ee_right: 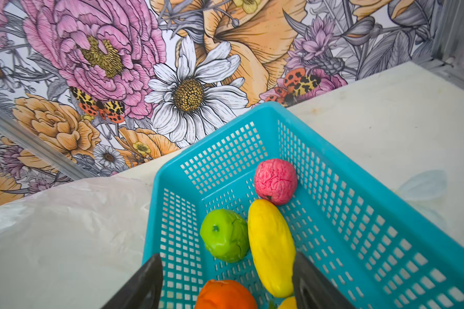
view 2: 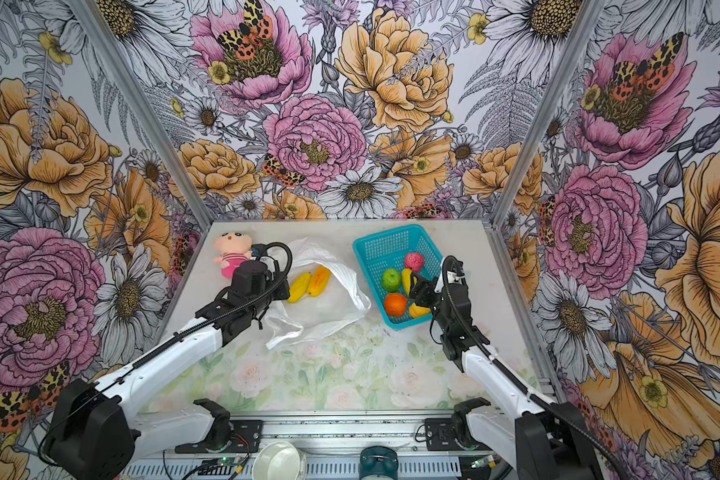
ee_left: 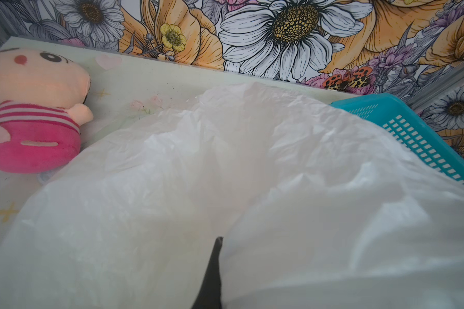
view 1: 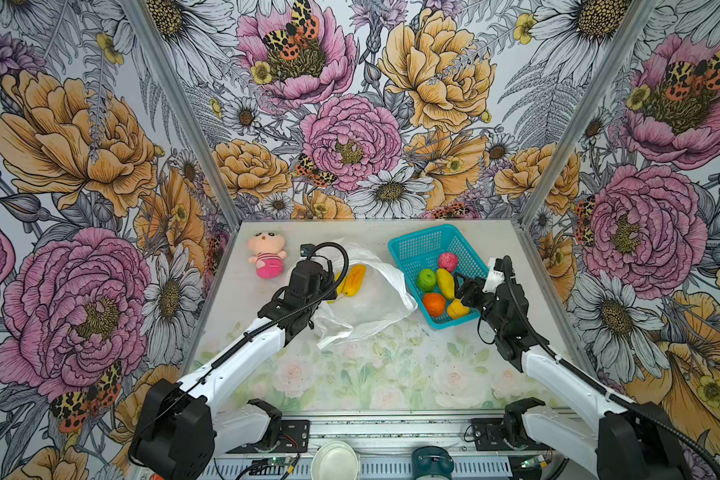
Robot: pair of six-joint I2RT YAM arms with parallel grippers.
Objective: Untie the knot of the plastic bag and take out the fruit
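Note:
The white plastic bag lies open on the table, with two yellow-orange fruits, a banana-like one and a mango-like one, inside it. At its left side, my left gripper is shut on the bag's film; one dark finger shows, the other is covered by plastic. Over the blue basket, my right gripper stands open and empty. Below and ahead of it in the basket lie a pink fruit, a green fruit, a long yellow fruit, an orange fruit and another yellow one.
A pink plush doll sits at the back left, behind the left arm. The front of the table is clear. A white cup and a dark teal cup stand beyond the front edge.

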